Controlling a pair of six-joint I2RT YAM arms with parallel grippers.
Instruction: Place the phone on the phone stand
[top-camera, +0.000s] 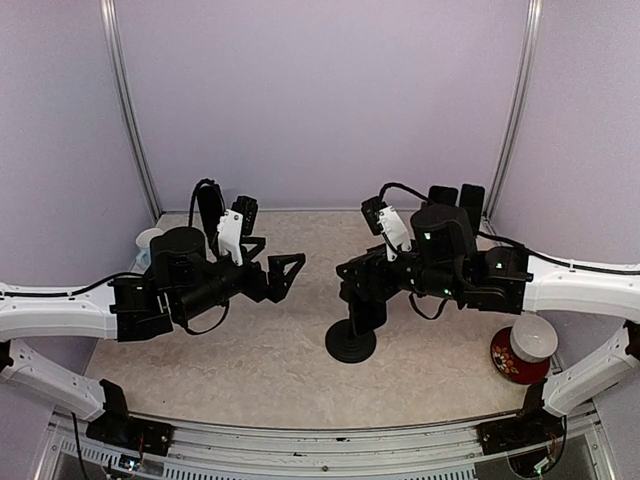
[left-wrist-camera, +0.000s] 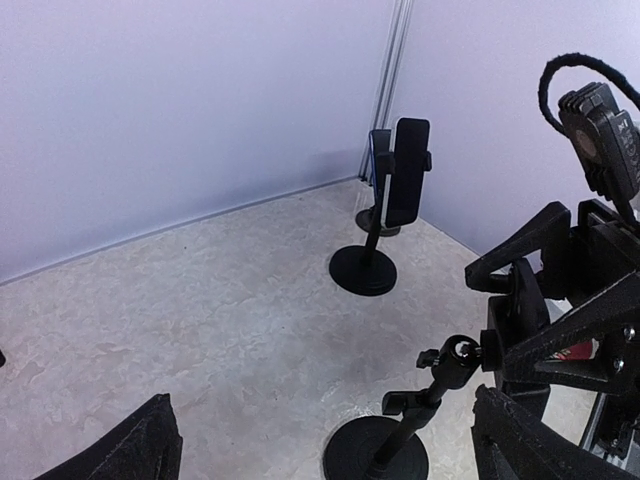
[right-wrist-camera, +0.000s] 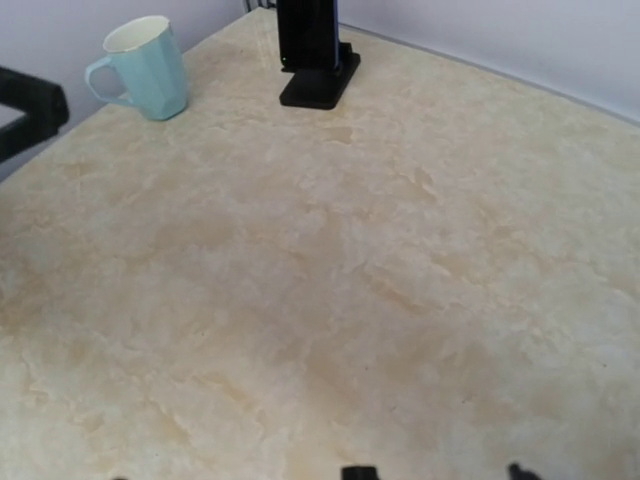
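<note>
A black phone stand with a round base (top-camera: 350, 345) stands at the table's front middle; its arm (left-wrist-camera: 410, 420) leans up to a ball joint. Over it, my right gripper (top-camera: 360, 268) is shut on a dark phone (left-wrist-camera: 515, 330), which is upright at the stand's head, touching or very close. Whether it rests on the holder cannot be told. My left gripper (top-camera: 280, 270) stands open to the left, empty. The right wrist view shows mostly bare table, with the phone out of sight.
A stand holding a phone (left-wrist-camera: 405, 170) is at the back right, another black stand (right-wrist-camera: 310, 85) at the back left beside a blue mug (right-wrist-camera: 150, 75). A white bowl (top-camera: 533, 335) on a red plate sits at right. The middle back is clear.
</note>
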